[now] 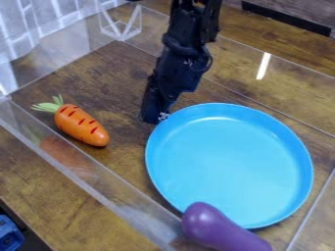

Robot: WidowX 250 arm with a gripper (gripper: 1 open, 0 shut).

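Note:
My black gripper [157, 114] reaches down from the top to the wood tabletop at the upper left edge of a round blue plate [228, 163]. Its tip is low, close to the rim; I see nothing held in it, and it looks shut. An orange toy carrot [81, 125] with green leaves lies to the left of the plate. A purple toy eggplant [222, 229] lies at the bottom right, just in front of the plate.
A clear plastic border [92, 184] runs diagonally along the lower left. A pale see-through object stands at the top left. The wooden surface behind and left of the gripper is free.

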